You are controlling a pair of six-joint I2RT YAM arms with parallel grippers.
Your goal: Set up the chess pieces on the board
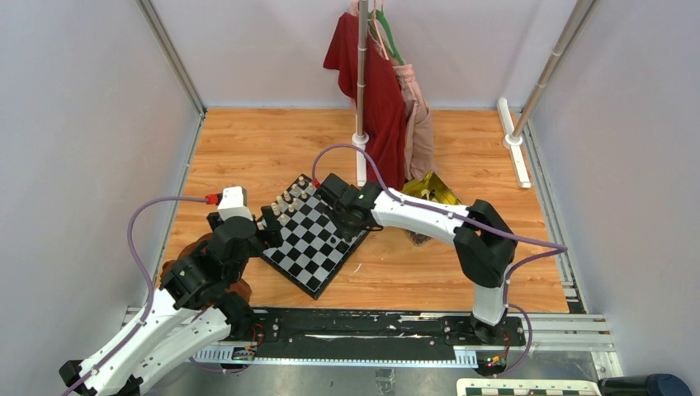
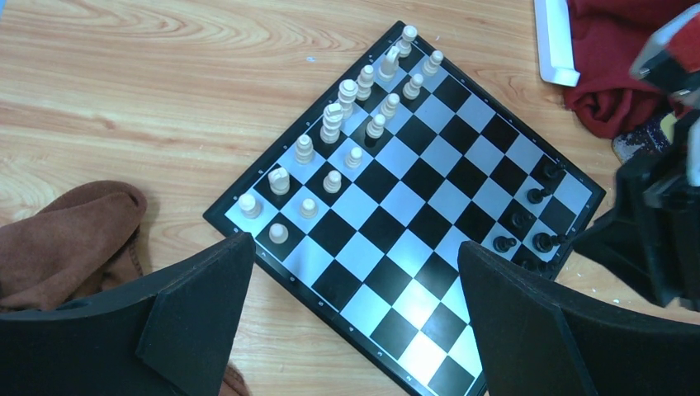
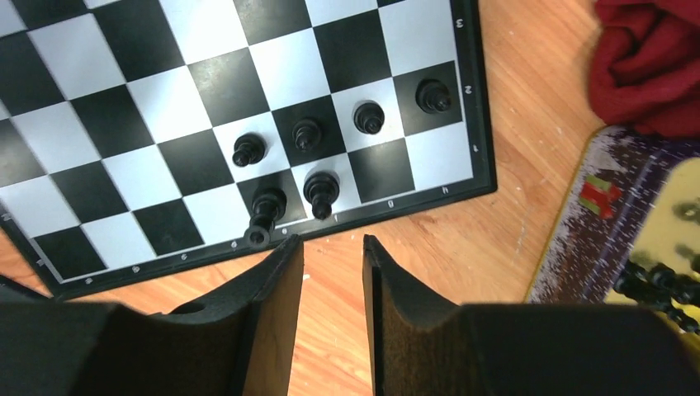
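Note:
White pieces (image 2: 347, 92) stand in two rows along one side of the chessboard (image 2: 396, 272). At its opposite side are several black pawns, including the pawn on the h file (image 3: 433, 97). In the edge row behind them, a black pointed piece (image 3: 320, 191) stands upright on a white square, beside a taller black piece (image 3: 266, 214). My right gripper is above the board's edge, fingers parted and empty, clear of both pieces. Wide open over the board's near corner, my left gripper has nothing between its fingers.
A yellow-lined box (image 3: 677, 214) with more black pieces lies right of the board. Brown cloth (image 2: 74, 239) rests left of it. Red clothing (image 1: 384, 99) hangs behind, beside a rack pole (image 1: 361, 74). Bare table lies to the right front.

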